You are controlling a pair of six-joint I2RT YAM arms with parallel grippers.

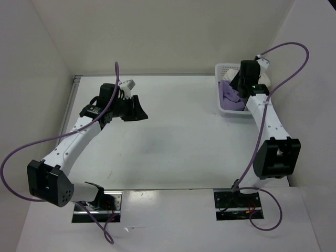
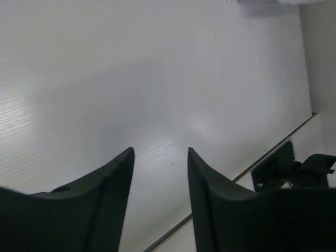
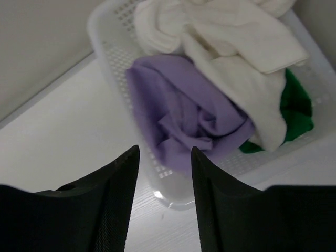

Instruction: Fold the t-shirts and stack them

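Note:
The shirts lie crumpled in a white basket (image 1: 223, 69) at the table's far right corner. A purple shirt (image 3: 181, 105) fills its left side, a cream one (image 3: 231, 47) is heaped on the right, and some green cloth (image 3: 297, 105) shows beneath. Above the basket hangs my right gripper, its fingers apart and empty, clear of the cloth. Over the bare left half of the table, my left gripper is partly open with nothing between its fingers.
The white table (image 1: 173, 152) is bare through its middle and left. Walls (image 1: 157, 37) stand behind and to the sides, the right one close by the basket. Purple cables (image 1: 299, 71) loop over both arms.

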